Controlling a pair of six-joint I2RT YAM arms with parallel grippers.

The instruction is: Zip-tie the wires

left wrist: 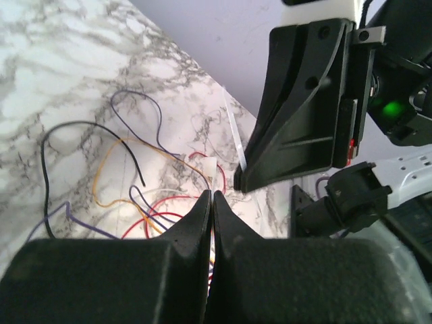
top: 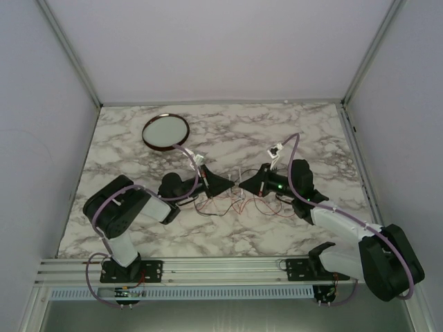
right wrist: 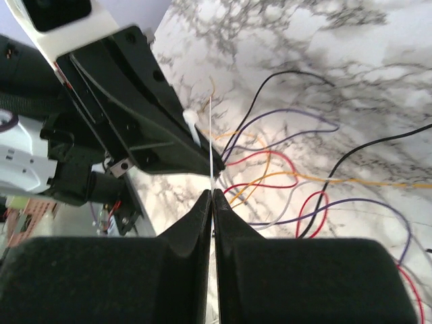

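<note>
A thin white zip tie (left wrist: 233, 121) stands up from the tips of my right gripper, which is shut on it. Just left of it, my left gripper is shut on a short white end of the tie; its small head (right wrist: 191, 118) shows beside the left fingertips in the right wrist view. In the top view the two grippers' tips nearly meet over the wires (top: 239, 206). Red, purple, orange and black wires (right wrist: 270, 177) lie loosely curved below. Whether the tie encircles them is hidden by the fingers.
A round dark-rimmed disc (top: 166, 131) lies at the back left of the marbled table (top: 214, 138). The back right of the table is bare. Both arms reach in from the front edge.
</note>
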